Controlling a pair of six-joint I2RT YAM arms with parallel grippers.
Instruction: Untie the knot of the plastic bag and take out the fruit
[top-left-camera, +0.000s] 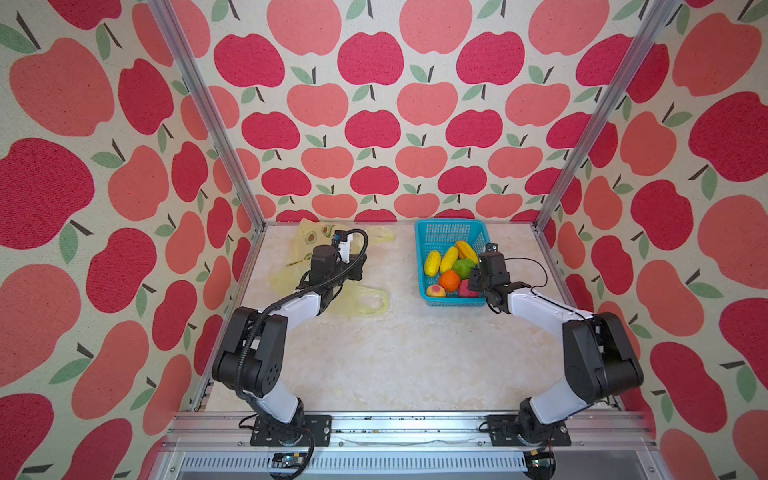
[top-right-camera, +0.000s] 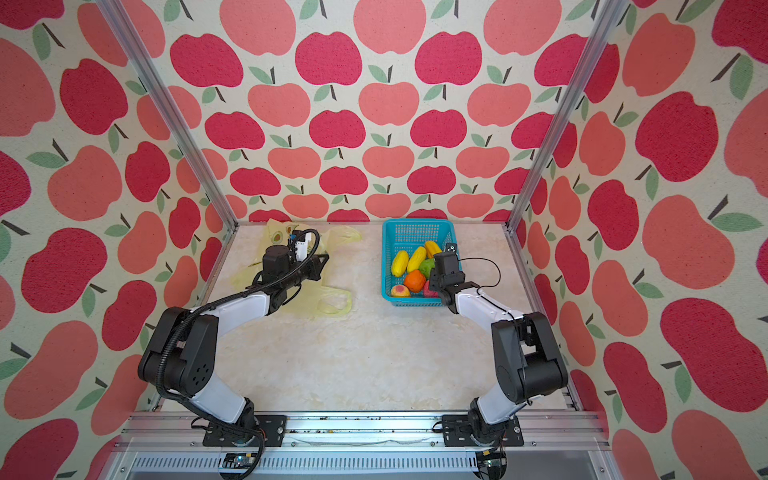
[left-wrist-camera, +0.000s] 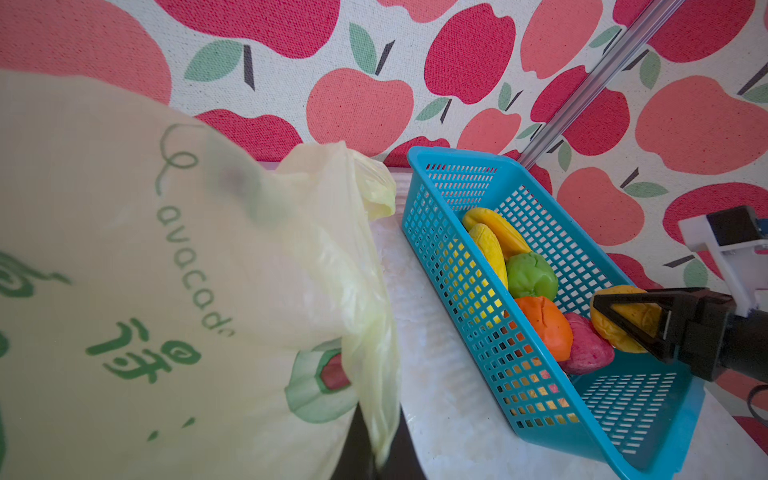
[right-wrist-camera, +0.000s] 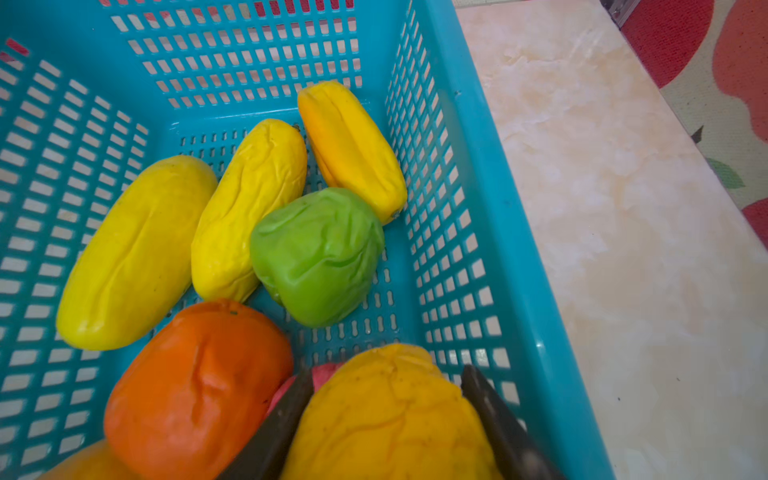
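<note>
The pale yellow, avocado-printed plastic bag (left-wrist-camera: 240, 320) stands lifted in the left wrist view, and its loose edge runs down between the fingertips of my left gripper. That gripper is shut on the thin film. In the right wrist view my right gripper is shut on a round yellow fruit (right-wrist-camera: 392, 432), held over the near end of the blue basket (right-wrist-camera: 512, 216). Inside the basket are a green fruit (right-wrist-camera: 320, 256), an orange fruit (right-wrist-camera: 200, 384), several long yellow fruits (right-wrist-camera: 136, 256), a pinkish-red one (left-wrist-camera: 588, 344) and a peach-coloured one (top-left-camera: 435, 291).
Pale table surface (top-left-camera: 400, 352) is bare in front of the basket and between basket and bag. A bag handle loop (top-left-camera: 372, 302) lies spread on the table near the left arm. The patterned wall (top-left-camera: 384, 160) closes off the back.
</note>
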